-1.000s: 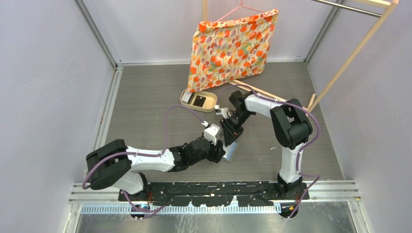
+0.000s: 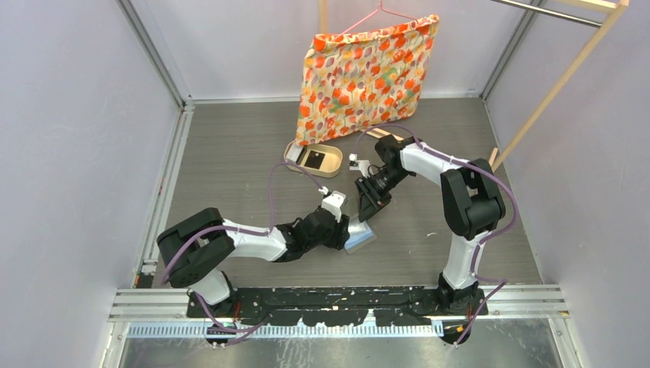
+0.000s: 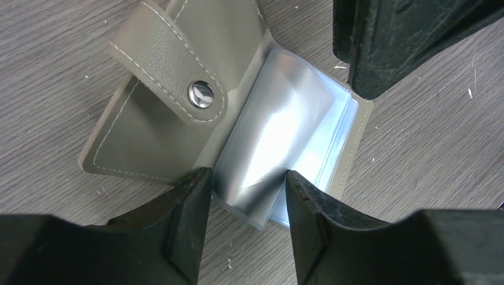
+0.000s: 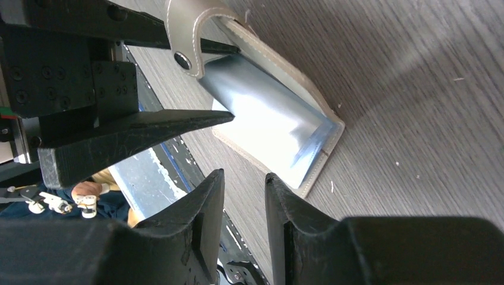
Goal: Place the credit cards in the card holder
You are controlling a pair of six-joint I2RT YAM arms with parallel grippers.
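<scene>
The taupe card holder (image 3: pixel 142 136) lies open on the floor, its snap flap raised, a silvery clear sleeve (image 3: pixel 270 130) over pale blue cards or pockets (image 3: pixel 321 154). My left gripper has its fingertips part open at the near end of the sleeve; whether they grip it is unclear. In the top view it sits left of the holder (image 2: pixel 360 238). My right gripper hangs part open over the holder's far side, its fingertips above it in the top view, nothing visible between them.
A beige tray (image 2: pixel 326 161) with dark and white items stands behind, below a hanging floral cloth (image 2: pixel 360 77). Wooden sticks lie at the back right. The floor at both sides is clear.
My right gripper has shifted slightly right and back, uncovering more of the holder. My left arm has moved slightly right and toward the back over the last second.
</scene>
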